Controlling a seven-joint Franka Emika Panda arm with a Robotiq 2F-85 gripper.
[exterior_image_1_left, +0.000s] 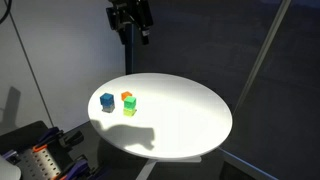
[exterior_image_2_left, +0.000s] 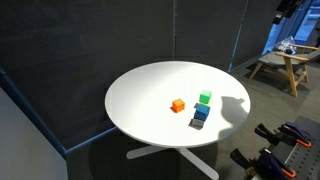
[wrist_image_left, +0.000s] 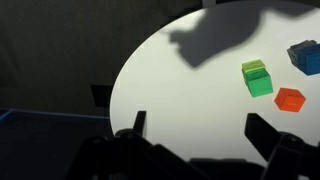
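Note:
High above the white round table (exterior_image_1_left: 185, 120), my gripper (exterior_image_1_left: 134, 41) points downward with its fingers apart and nothing between them. In the wrist view the open gripper frames bare white tabletop. A green block (wrist_image_left: 259, 83) and a yellow-green block (wrist_image_left: 253, 67) are close together, overlapping in view. An orange block (wrist_image_left: 290, 99) stands by itself near them. A blue block (exterior_image_2_left: 202, 112) and a dark grey block (exterior_image_2_left: 197, 124) also form a close pair. Whether either pair is stacked or side by side, I cannot tell for certain.
Most of the tabletop away from the blocks is clear. My arm's shadow (wrist_image_left: 212, 40) falls across part of it. A wooden chair (exterior_image_2_left: 285, 68) stands off in the background, beyond the table. Dark curtains hang behind.

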